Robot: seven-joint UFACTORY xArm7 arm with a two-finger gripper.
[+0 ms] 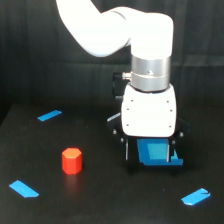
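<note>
A white arm reaches down from the top, and its gripper (148, 158) stands open, with two thin dark fingers far apart. Low on the black table, a blue object (158, 153) shows below the white gripper body. The right finger overlaps it in this view; whether it lies between the fingers or behind them, I cannot tell. Its upper part is hidden by the gripper. To the left, clear of the gripper, a red six-sided block (72, 161) stands upright.
Blue tape strips lie flat on the table: one at the back left (49, 115), a front-left strip (23, 188) and a front-right strip (196, 197). Bare table extends across the front middle. A dark curtain hangs behind.
</note>
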